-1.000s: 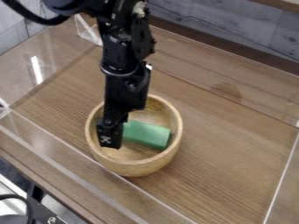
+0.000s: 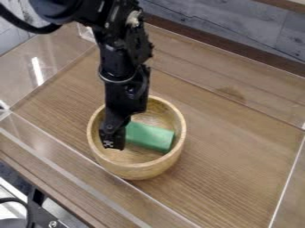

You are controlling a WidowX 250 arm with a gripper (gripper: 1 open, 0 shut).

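Observation:
A black robot arm comes down from the top left, its open gripper [image 2: 127, 121] low inside a tan round bowl [image 2: 168, 165]. A green block [image 2: 152, 137] lies in the bowl, to the right of the gripper's lower finger. Whether the fingers touch the block cannot be made out.
The wooden table [image 2: 226, 160] has free room to the right and behind the bowl. A grey wall runs along the back. At the lower left the table's edge shows, with cables beyond it.
The gripper and arm have shifted only slightly over the last second. The bowl and green block look the same.

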